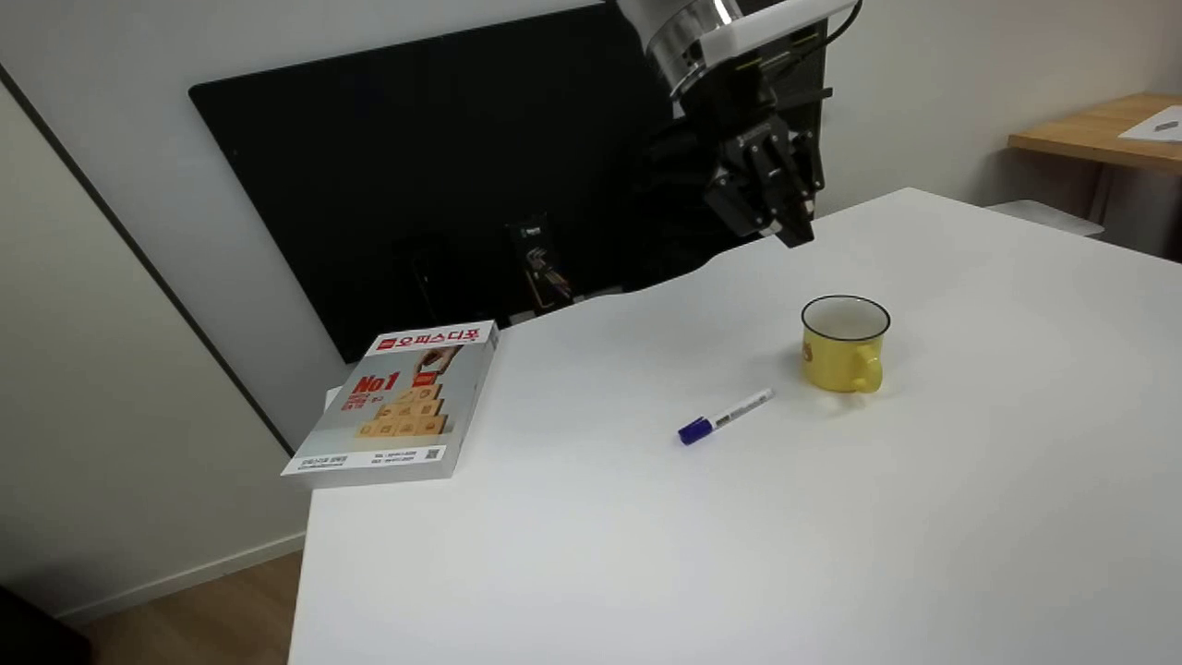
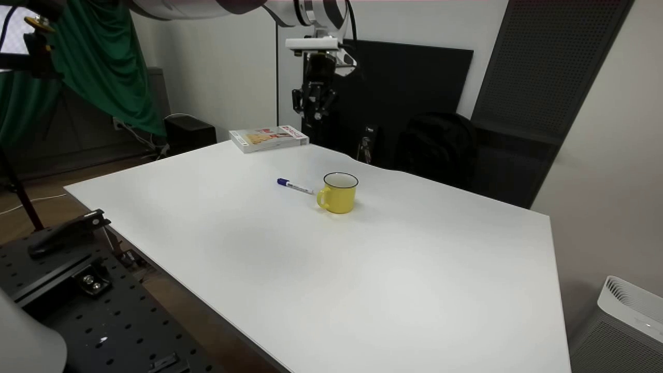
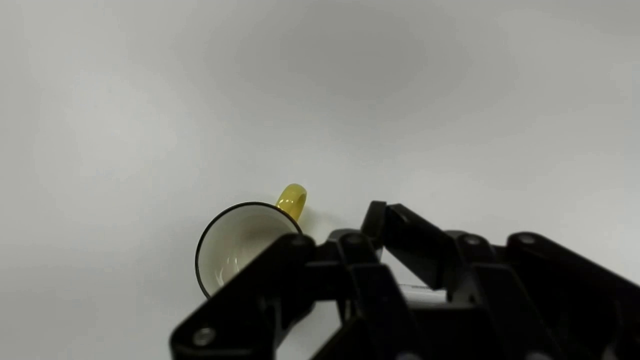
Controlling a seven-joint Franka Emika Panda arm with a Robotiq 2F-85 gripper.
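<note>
A yellow mug (image 1: 844, 353) with a dark rim stands upright on the white table, and nothing shows inside its visible part. The white marker (image 1: 740, 410) with a purple cap lies flat on the table beside it, apart from the mug. My gripper (image 1: 789, 231) hangs in the air, above and behind both. In the wrist view the fingertips of the gripper come together, and nothing shows between them. There the fingers hide part of the mug (image 3: 243, 243) and most of the marker (image 3: 423, 294).
A thick book (image 1: 393, 405) lies at the table's edge, on the left in exterior view 1. A black panel (image 1: 443, 166) stands behind the table. Wide stretches of the white table (image 2: 404, 280) are bare.
</note>
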